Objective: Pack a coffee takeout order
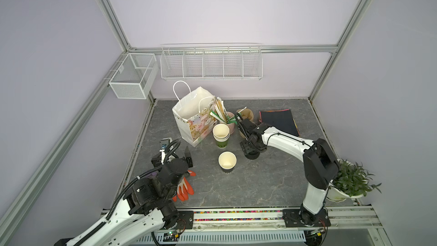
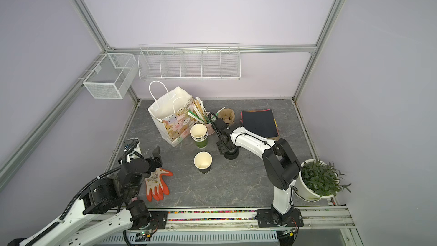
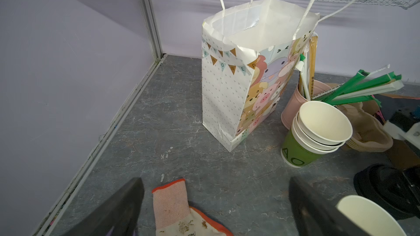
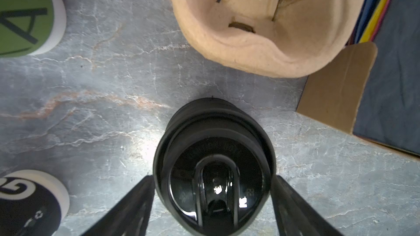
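Observation:
A stack of black lids (image 4: 214, 183) stands on the table, with my right gripper over it, a fingertip at each side of the top lid; whether it grips is unclear. A single dark paper cup (image 1: 227, 161) is left of the lids, and green cups are stacked (image 1: 221, 135) behind it. A patterned paper bag (image 3: 245, 74) stands at back left, beside straws in a pink holder (image 3: 293, 109). Cardboard cup carriers (image 4: 266, 52) sit behind the lids. My left gripper hangs open over the left side, nothing between its fingers.
Dark folders (image 1: 278, 120) lie at back right, a potted plant (image 2: 321, 177) stands front right, and an orange-white glove (image 2: 157, 182) lies under the left arm. Wire baskets hang on the walls. The front centre of the table is fairly clear.

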